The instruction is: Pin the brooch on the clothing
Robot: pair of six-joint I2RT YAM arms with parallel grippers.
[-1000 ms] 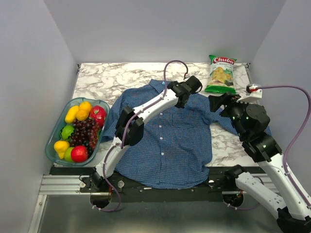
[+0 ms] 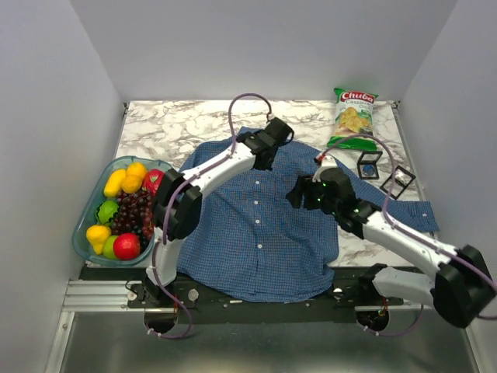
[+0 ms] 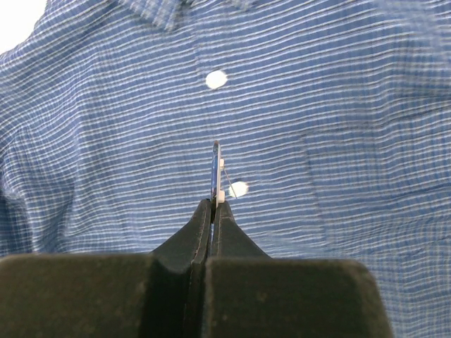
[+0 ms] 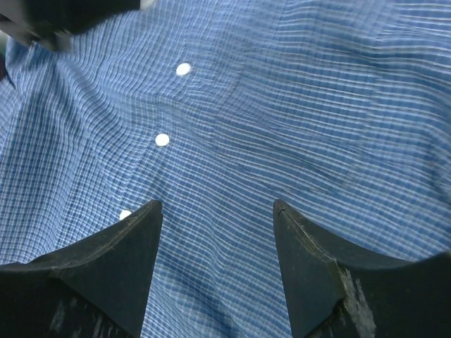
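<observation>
The blue checked shirt [image 2: 241, 233] lies spread on the marble table, its white buttons running down the front. In the left wrist view, a thin brooch [image 3: 215, 169] appears edge-on, pinched at its lower end by my left gripper, which is shut on it. The brooch's thin pin [image 3: 230, 182] slants away from its right side. Against the shirt behind it shows a white button [image 3: 238, 189]; whether the brooch touches the cloth I cannot tell. My right gripper is open over the shirt, with cloth and part of my left gripper visible beyond its fingers [image 4: 144, 239].
A fruit basket [image 2: 80, 243] stands at the left edge. At the back right lies a green chip bag [image 2: 355, 120]. Two small open black cases [image 2: 369, 165] sit beside the right sleeve. Both arms reach over the shirt, close to each other.
My right arm has swung left from the right side to over the shirt, uncovering the small black cases. The left gripper has shifted left toward the shirt's button line.
</observation>
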